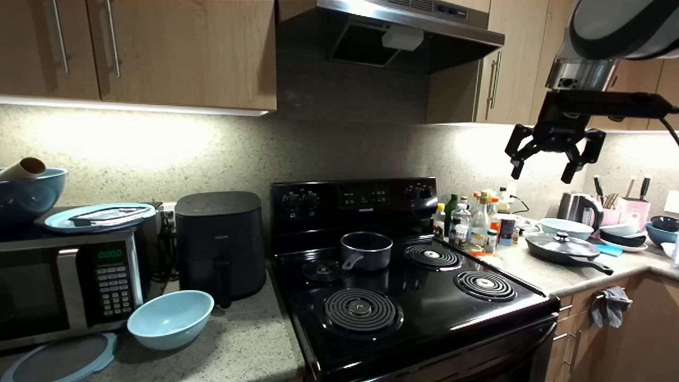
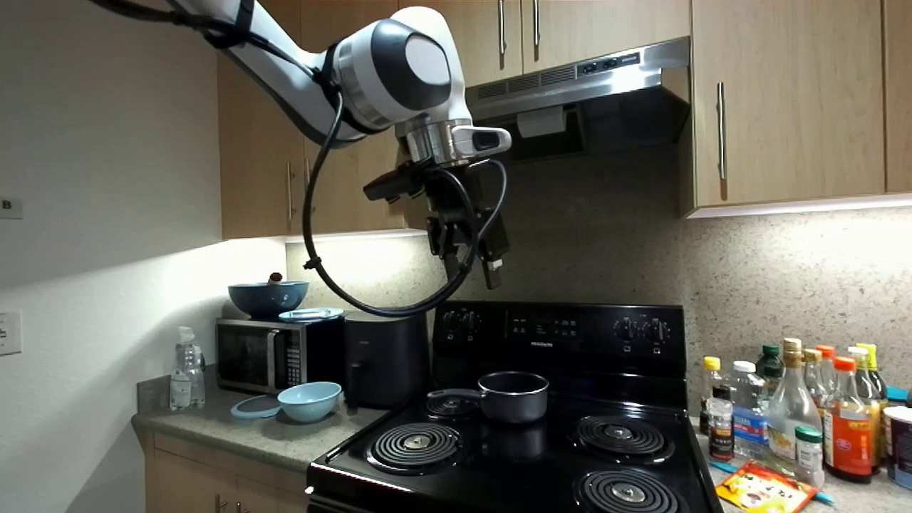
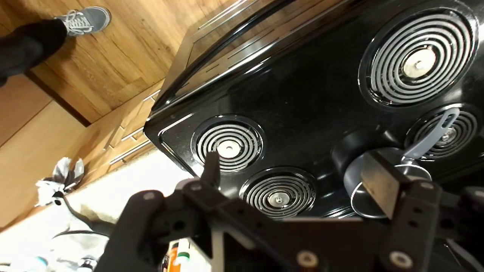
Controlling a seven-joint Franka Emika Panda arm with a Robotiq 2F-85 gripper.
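Observation:
My gripper (image 1: 542, 175) hangs in the air, its two fingers wide apart and nothing between them. In exterior view 2 the gripper (image 2: 470, 278) is seen side-on, well above the stove top. A dark saucepan (image 1: 372, 253) sits toward the back of the black stove (image 1: 420, 312), partly between the rear burners, its grey handle (image 2: 453, 394) reaching over the rear left burner. From the wrist, the saucepan (image 3: 351, 174) lies below, partly hidden behind one finger (image 3: 379, 181). The pan's inside shows only in part.
A light blue bowl (image 1: 170, 321) and a lid (image 1: 63, 359) stand left of the stove, near the air fryer (image 1: 219, 248) and microwave (image 1: 70, 280). Bottles (image 2: 791, 410) and a lidded pan (image 1: 560, 247) occupy the right counter. The range hood (image 2: 581, 77) overhangs the stove; the front burners are empty.

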